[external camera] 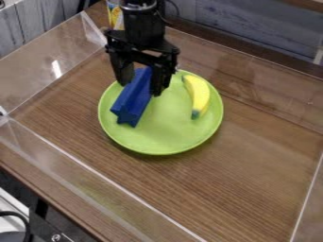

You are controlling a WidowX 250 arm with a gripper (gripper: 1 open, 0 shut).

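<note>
My black gripper (143, 59) hangs open over the back of a round green plate (164, 139), its fingers on either side near the top end of a dark blue block (132, 99). The block lies lengthwise on the plate's left half; whether the fingers touch it I cannot tell. A yellow banana (197, 95) with a green tip lies on the plate's right side.
A yellow object (113, 15) stands at the back left, partly behind the arm. The wooden tabletop (240, 180) is clear to the right and front of the plate, with raised edges at left and back.
</note>
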